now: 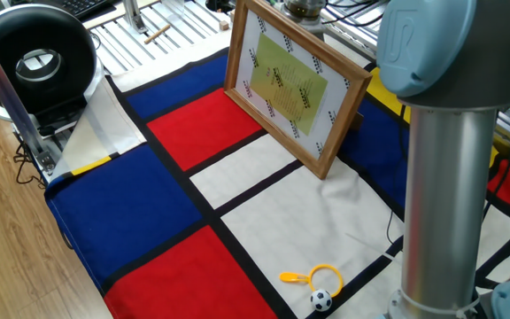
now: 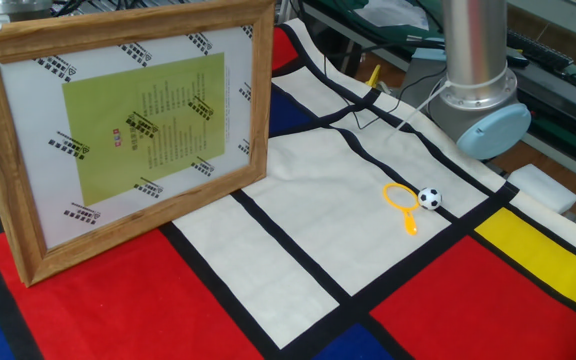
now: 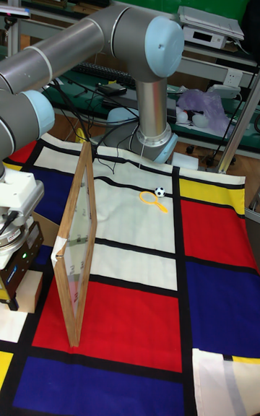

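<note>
A wooden picture frame (image 1: pixel 296 89) with a yellow-green sheet inside stands propped up on the cloth, leaning slightly. From the side, it shows as a thin upright panel (image 3: pixel 77 254). My arm's wrist (image 3: pixel 11 223), with a dark lit module (image 3: pixel 19 262), is behind the frame at the left edge. No fingertips can be made out, so whether the gripper is open or shut is hidden. On a white patch lie a yellow ring with a handle (image 2: pixel 411 222) and a small black-and-white football (image 2: pixel 429 198), close beside each other.
The cloth (image 1: pixel 140 213) is patterned in red, blue, white and yellow, with wide clear areas in front of the frame. My arm's base column (image 1: pixel 445 204) rises at one edge. A black round pan-like object (image 1: pixel 34 66) sits beyond a corner. Cables (image 3: pixel 88 123) trail near the base.
</note>
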